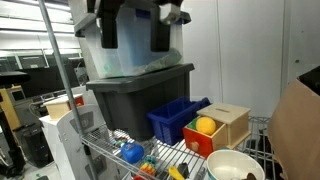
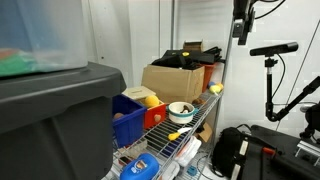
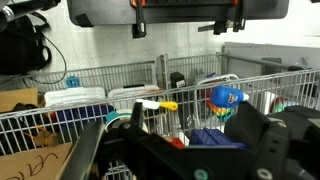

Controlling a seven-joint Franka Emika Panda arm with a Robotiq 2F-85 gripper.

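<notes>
My gripper hangs in the air above the shelf in exterior view 1, its dark fingers wide apart. Exterior view 2 has the gripper high at the right, well clear of everything. In the wrist view the gripper is open, with no object held in its gap. Below on the wire shelf lie a blue rounded object and a yellow-ended utensil. A white bowl with something dark inside stands at the shelf's front, partly hidden in the wrist view.
A black bin carries a translucent tub. Behind the bowl are a blue bin, a wooden box and a yellow ball. A cardboard box stands farther along the shelf.
</notes>
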